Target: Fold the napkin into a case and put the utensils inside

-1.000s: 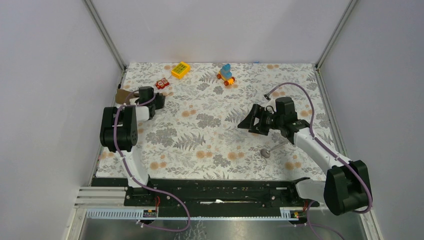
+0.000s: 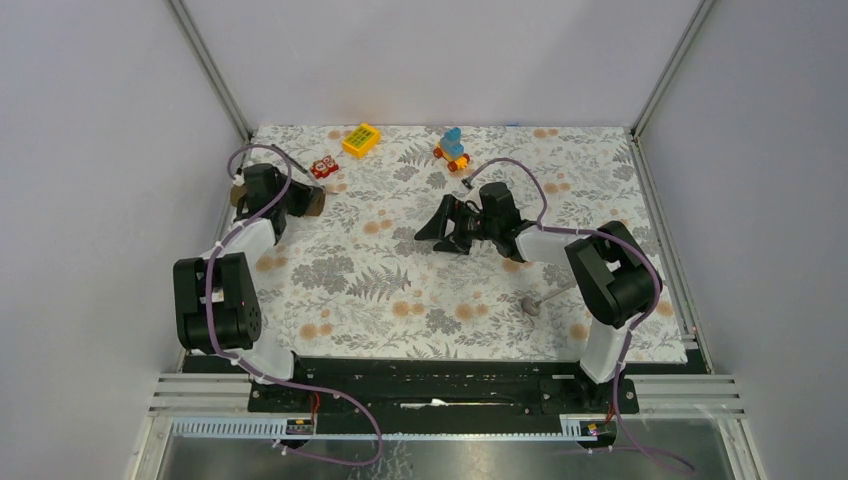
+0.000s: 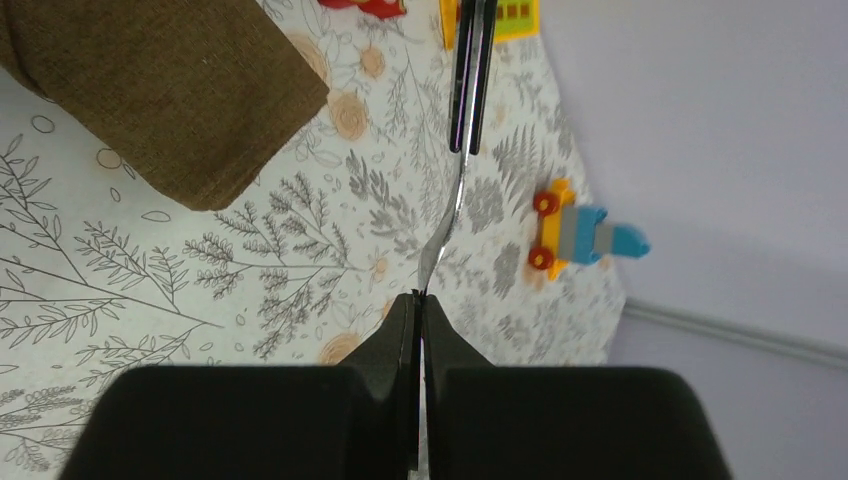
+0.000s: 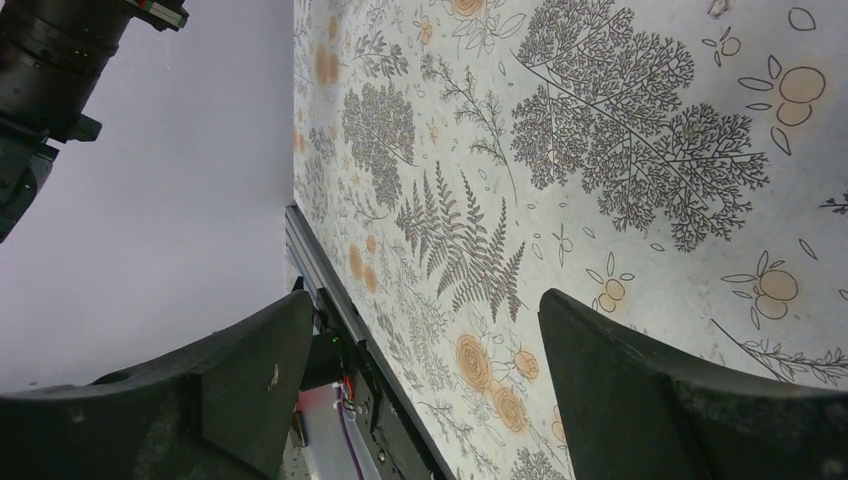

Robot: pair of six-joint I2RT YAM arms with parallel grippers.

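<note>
In the top view, a brown napkin [image 2: 315, 204] lies at the far left, partly under my left arm; its folded corner [image 3: 190, 100] shows in the left wrist view. My left gripper is shut on one end of a thin utensil [image 3: 452, 205] with a dark handle, seen edge-on, so I cannot tell its kind. The handle points away from the fingers, up and left in the top view [image 2: 275, 149]. Over the middle of the table, my right gripper [image 2: 436, 240] stands open and empty. A spoon [image 2: 531, 306] rests at the right, near my right arm.
Along the back edge stand a yellow toy block [image 2: 361, 140] and a blue wheeled toy [image 2: 452, 149]. A small red toy [image 2: 324, 167] sits close to the napkin. The patterned table [image 2: 400, 290] is otherwise clear in the middle.
My left arm has shifted left, and the dark-handled utensil has come into view with it. My right gripper has moved left toward the table's middle. The spoon has stayed put.
</note>
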